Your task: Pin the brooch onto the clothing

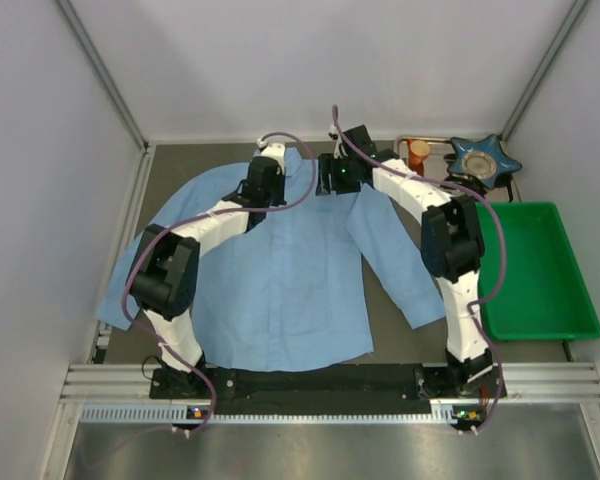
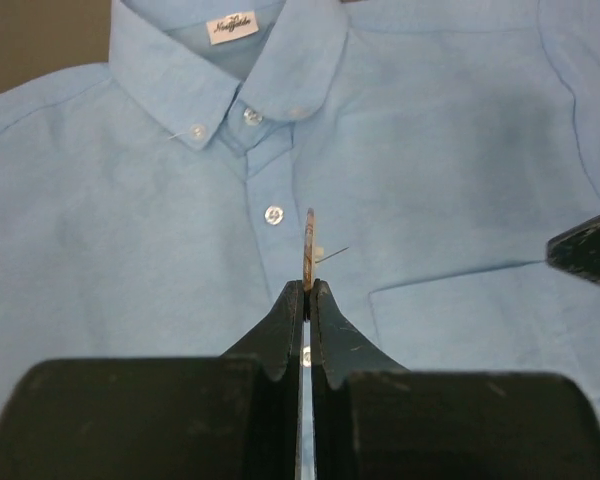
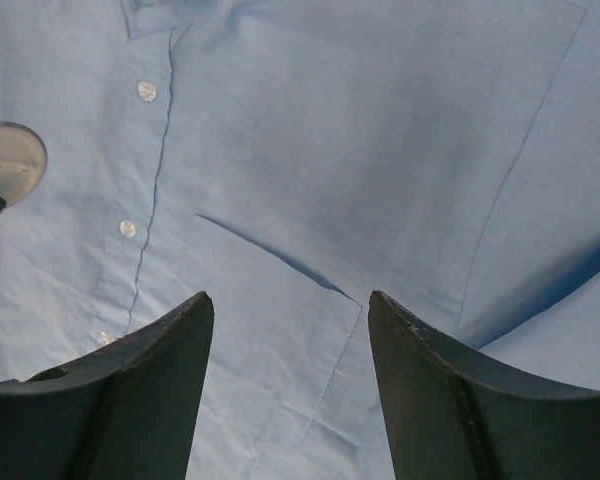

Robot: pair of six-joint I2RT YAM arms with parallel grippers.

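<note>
The light blue shirt (image 1: 280, 300) lies spread on the table, its collar, buttons and pocket visible in both wrist views. My left gripper is shut on a thin brown-gold piece, apparently the brooch (image 2: 309, 240), standing up from its fingertips with a fine pin sticking out to the right. It is over the button placket, below the collar. Whether the pin touches the cloth I cannot tell. My right gripper is open over the pocket (image 3: 270, 330) and chest, with nothing seen between its fingers.
A green bin (image 1: 535, 270) stands on the right. Behind it are a metal tray (image 1: 430, 170) with an orange cup (image 1: 417, 152) and a blue star-shaped dish (image 1: 480, 160). Bare table shows around the shirt's edges.
</note>
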